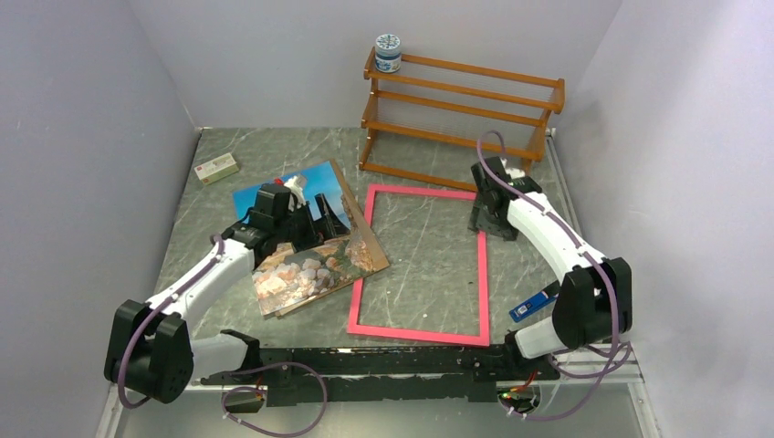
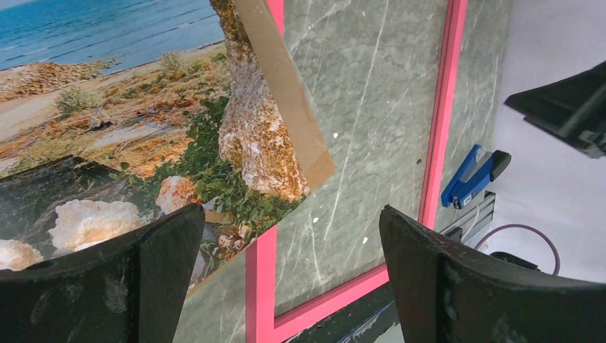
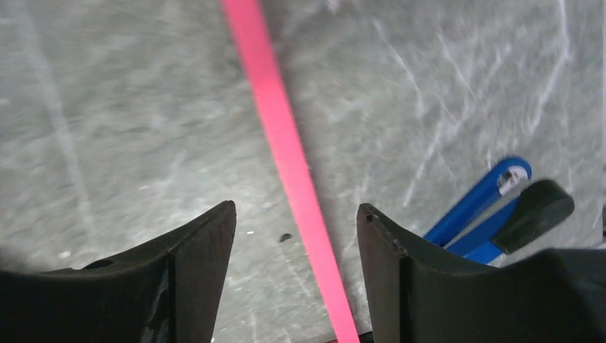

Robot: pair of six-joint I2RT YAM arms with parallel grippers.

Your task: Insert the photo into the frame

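Observation:
The pink frame (image 1: 484,283) lies flat on the grey marbled table. To its left, the seaside photo (image 1: 310,274) rests tilted on a brown backing board (image 1: 368,239), whose right corner overlaps the frame's left side. Over the photo hovers my left gripper (image 1: 332,220), open and empty; its two fingers (image 2: 154,264) are spread wide in the left wrist view. My right gripper (image 1: 494,221) is open near the frame's upper right side. In the right wrist view a pink frame bar (image 3: 289,161) runs between its fingers, apparently below them and not held.
A blue stapler (image 1: 535,302) lies right of the frame. A wooden rack (image 1: 456,134) with a blue-and-white jar (image 1: 388,55) stands at the back. A small box (image 1: 216,169) sits at the back left. Walls bound both sides.

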